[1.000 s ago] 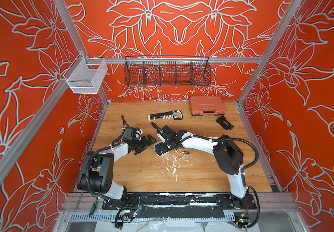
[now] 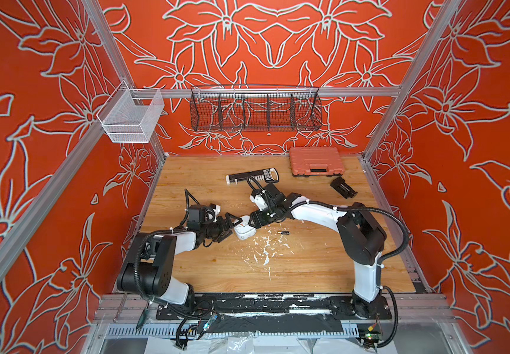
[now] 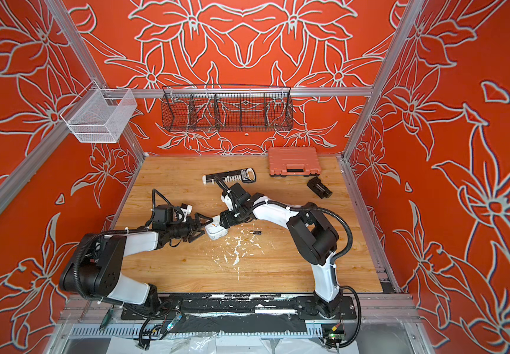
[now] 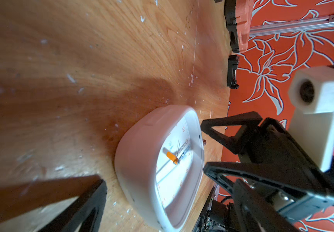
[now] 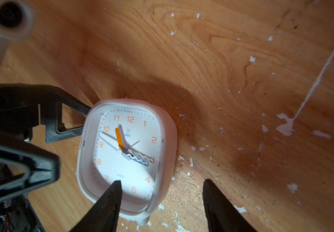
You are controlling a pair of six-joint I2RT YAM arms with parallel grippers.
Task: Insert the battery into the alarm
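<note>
The alarm, a white rounded-square clock (image 2: 244, 230), lies near the middle of the table, between the two grippers. Its dial with orange numerals faces up in the right wrist view, so its back is hidden. My left gripper (image 2: 231, 227) is open at the clock's left side, one fingertip close to its rim. Over the clock's right edge is my right gripper (image 2: 253, 223); the left wrist view shows its fingers (image 4: 228, 168) spread beside the dial, with nothing between them. A small dark battery (image 3: 255, 232) lies on the wood to the right of the clock.
A black-and-white tool (image 2: 252, 175) lies behind the arms. Further right are an orange case (image 2: 316, 161) and a black device (image 2: 342, 187). White paint flecks mark the wood in front of the clock. The table's front area is bare.
My right gripper has shifted right from above the clock to its right edge, uncovering more of it. The left gripper has come slightly closer to the clock, its fingers still open.
</note>
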